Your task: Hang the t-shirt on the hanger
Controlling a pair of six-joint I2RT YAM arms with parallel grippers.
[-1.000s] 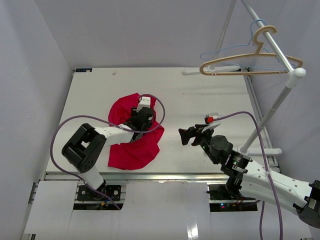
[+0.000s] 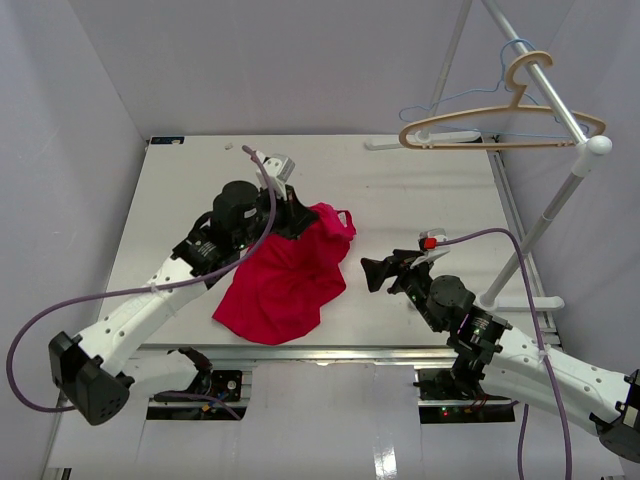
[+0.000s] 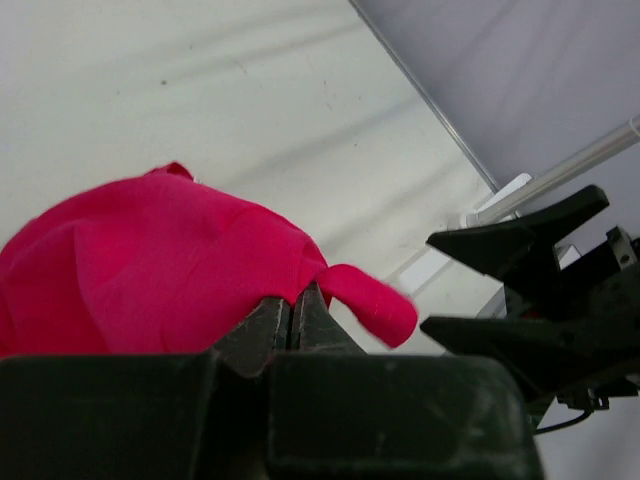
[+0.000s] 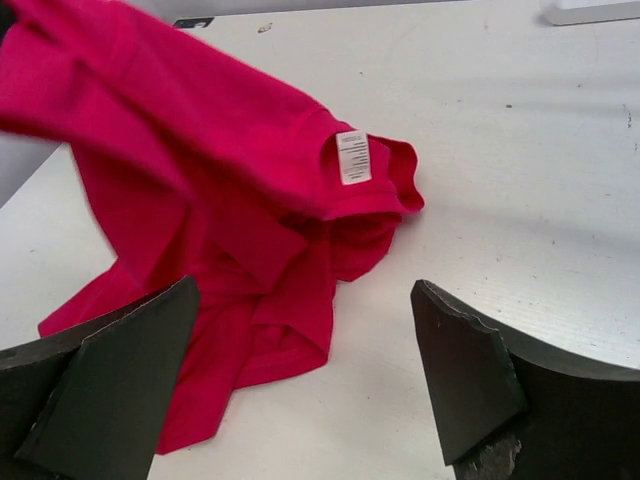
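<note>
A red t shirt [image 2: 280,290] hangs from my left gripper [image 2: 296,220] down onto the white table. In the left wrist view that gripper is shut on a bunched part of the fabric. A white label shows on the shirt [image 4: 240,150] in the right wrist view. My right gripper [image 2: 385,262] stands open to the right of the shirt, its two fingers apart with nothing between them. A tan hanger [image 2: 500,146] hangs on the rack at upper right.
The white rack [image 2: 545,210] stands on the table's right side, with a thin blue hanger [image 2: 450,97] behind the tan one. The table [image 2: 410,180] is clear between shirt and rack.
My left arm has risen and moved toward the front, lifting part of the t shirt, which has shifted right. The right arm is nearly unchanged.
</note>
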